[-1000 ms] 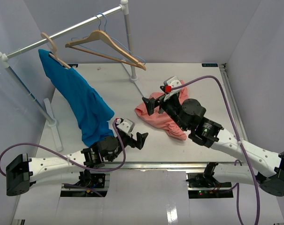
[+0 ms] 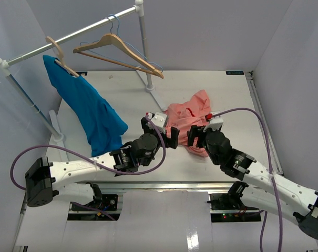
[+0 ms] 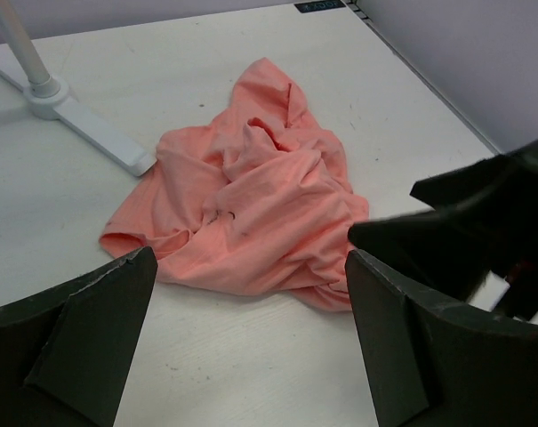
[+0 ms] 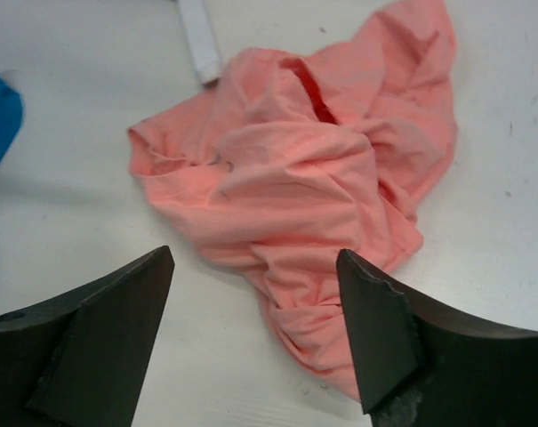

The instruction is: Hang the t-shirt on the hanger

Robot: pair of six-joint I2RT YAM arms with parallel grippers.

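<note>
A crumpled pink t-shirt (image 2: 193,107) lies on the white table, also seen in the left wrist view (image 3: 260,205) and the right wrist view (image 4: 269,196). My left gripper (image 2: 164,136) is raised over its left side, open and empty, fingers apart in its wrist view. My right gripper (image 2: 194,135) hovers over the shirt's near part, also open with nothing between its fingers. A wooden hanger (image 2: 114,39) hangs empty from the rail above the back left.
A blue shirt (image 2: 85,110) hangs on another hanger at the left. The rack's white rail (image 2: 74,34) and a blue hanger behind the wooden one are overhead. The table's right side is clear.
My left gripper has moved up and right toward the shirt. My right gripper has moved right and down in the top view, to beside the left one.
</note>
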